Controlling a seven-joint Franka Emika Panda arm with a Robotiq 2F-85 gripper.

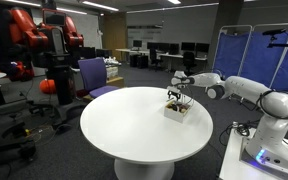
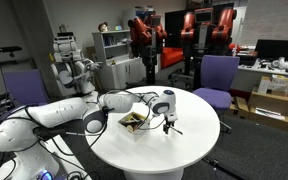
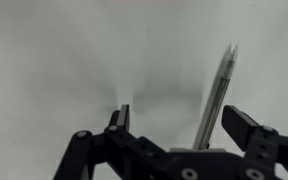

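Note:
In the wrist view a slim pen [image 3: 218, 95] with a clear, greyish barrel lies on the white table, its tip toward the far side. My gripper stands open, its two dark fingers wide apart with nothing held. The pen shows between them, nearer the right finger [image 3: 241, 124]. Over the far part of the table in exterior view 2, the gripper [image 2: 168, 126] points downward close above the surface. The pen [image 2: 176, 131] is a thin dark line beside it there.
A small box [image 1: 177, 112] holding several items stands on the round white table [image 1: 124, 125], close to the arm [image 1: 234, 84]. Much of the tabletop is bare. A purple chair [image 2: 216, 78] stands beyond the table edge.

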